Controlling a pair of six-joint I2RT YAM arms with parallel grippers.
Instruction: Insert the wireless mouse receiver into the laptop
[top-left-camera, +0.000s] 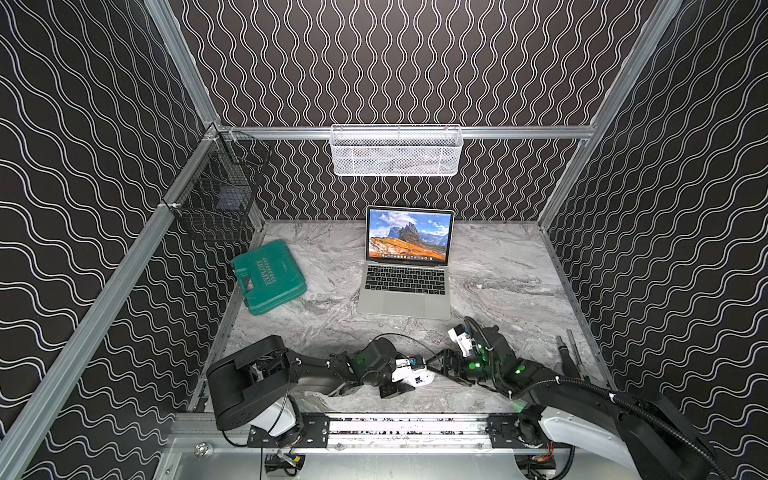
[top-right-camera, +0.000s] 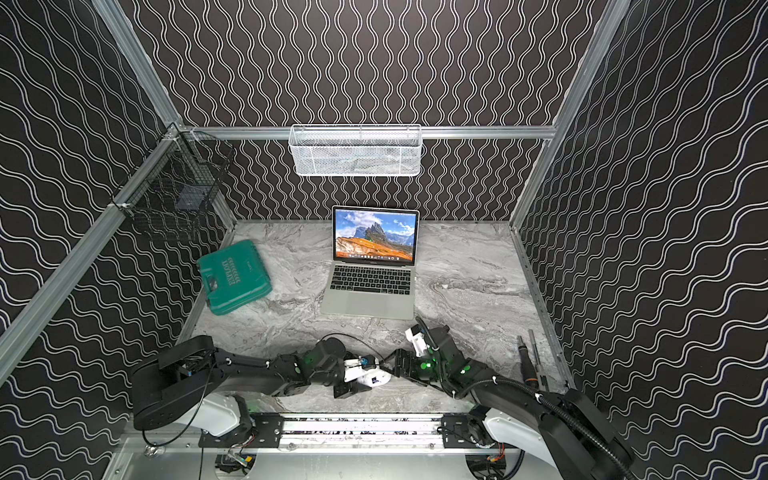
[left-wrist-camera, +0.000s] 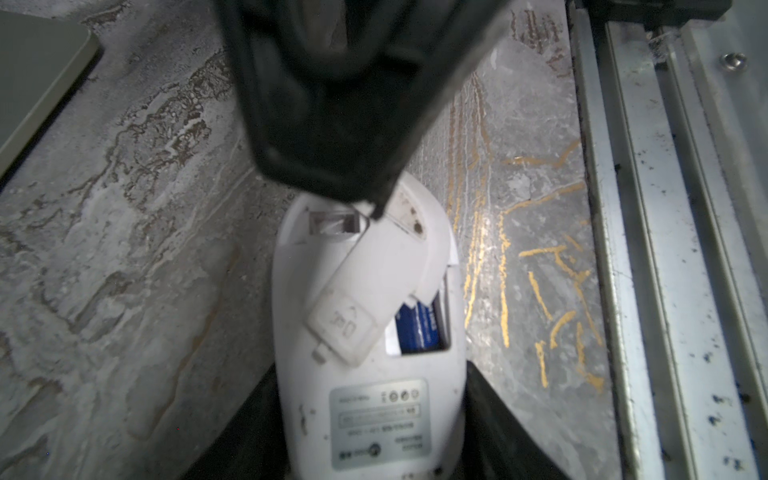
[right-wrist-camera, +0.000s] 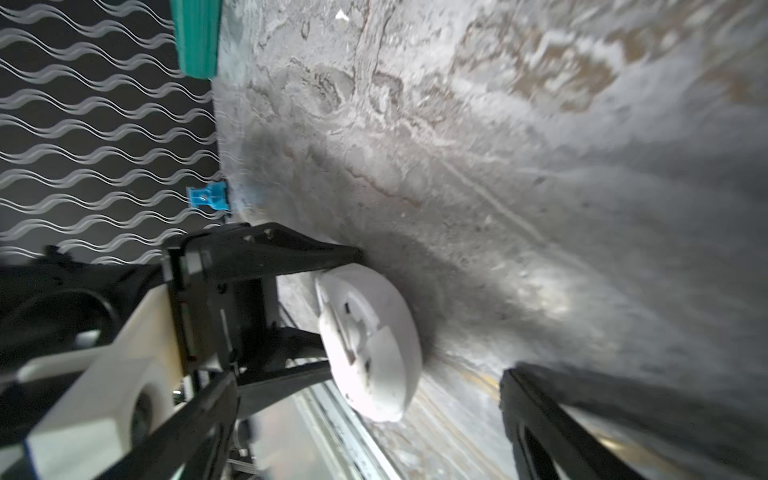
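The white mouse (left-wrist-camera: 369, 352) has its underside showing in the left wrist view, with its battery cover (left-wrist-camera: 364, 296) skewed and a blue battery (left-wrist-camera: 417, 326) partly exposed. Near the mouse's far end is a small slot (left-wrist-camera: 334, 222); I cannot tell whether the receiver sits inside it. My left gripper is shut on the mouse, above the table's front part. My right gripper stands open close by, one dark finger (left-wrist-camera: 328, 120) over the mouse's slot end, nothing visibly gripped. Farther back, the laptop (top-left-camera: 404, 304) sits open with its screen lit.
A green case (top-left-camera: 270, 276) lies on the table's left side. Dark tools (top-left-camera: 569, 360) rest near the right edge. A white mesh basket (top-left-camera: 396, 152) hangs on the back wall. Bare tabletop (top-left-camera: 504, 272) lies on both sides of the laptop.
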